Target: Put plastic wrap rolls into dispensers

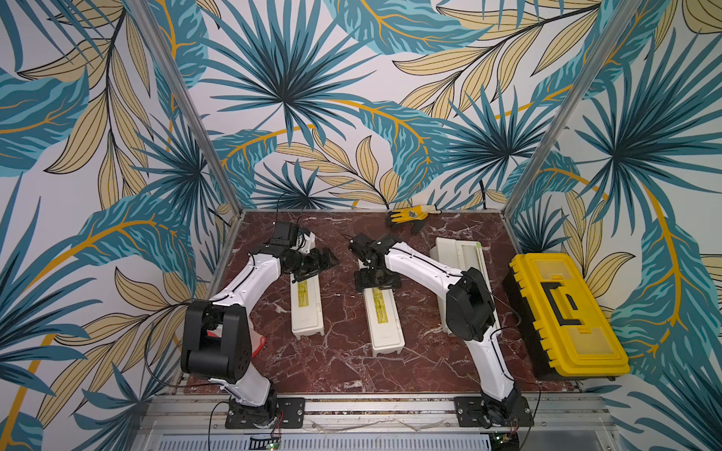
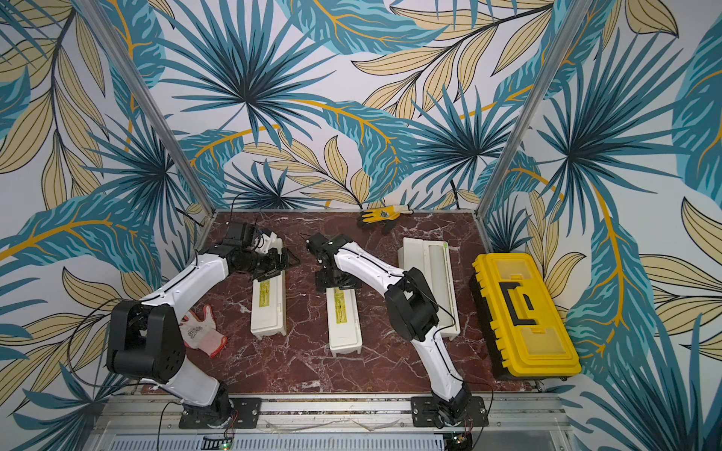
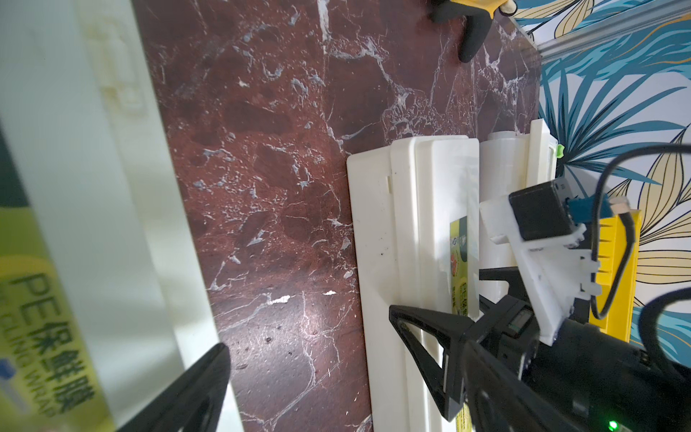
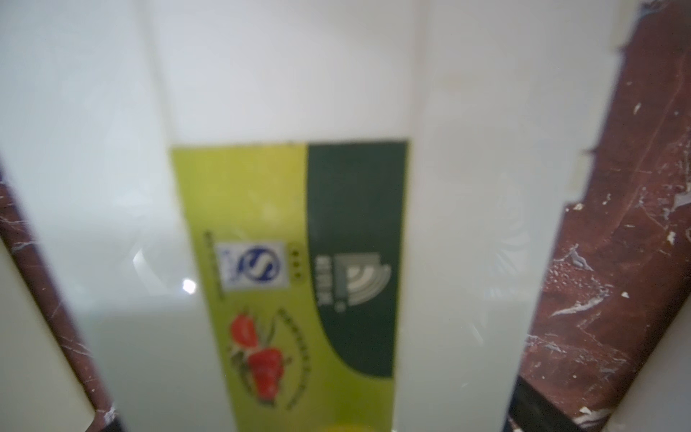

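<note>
Three white dispensers stand on the marble table. My left gripper (image 1: 322, 263) is open above the back of the left dispenser (image 1: 307, 312), whose PE cling wrap label fills the edge of the left wrist view. My right gripper (image 1: 376, 278) stands open over the middle dispenser (image 1: 385, 330), close above its label; its green end fills the right wrist view, blurred. The right dispenser (image 2: 443, 285) has a pale inside, with a white roll (image 3: 496, 169) visible in the left wrist view. The middle and left dispensers appear closed.
A yellow toolbox (image 1: 571, 308) sits at the right edge, a yellow glove (image 1: 406, 215) at the back, and a white-red glove (image 2: 199, 330) on the left near the left arm. Bare table lies between the dispensers.
</note>
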